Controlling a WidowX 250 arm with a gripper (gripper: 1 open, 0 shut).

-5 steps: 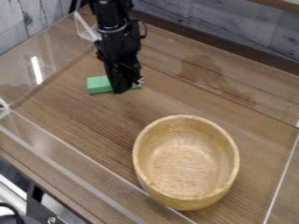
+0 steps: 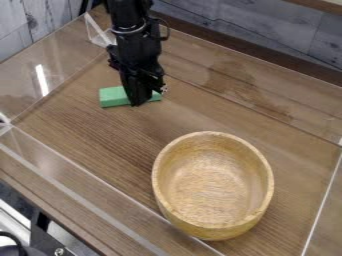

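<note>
A black robot arm reaches down from the top centre to a green block (image 2: pixel 115 97) lying on the wooden table, left of the middle. The gripper (image 2: pixel 140 92) is at the right part of the block, low over it or touching it, and partly hides it. Whether its fingers hold anything is too small and dark to tell.
A large yellow-tan bowl (image 2: pixel 213 140) occupies the lower right of the wooden table. The table is clear at the upper right and lower left. Cables run past the table's edge at the left.
The arm and gripper have shifted very slightly; the green block lies in about the same place.
</note>
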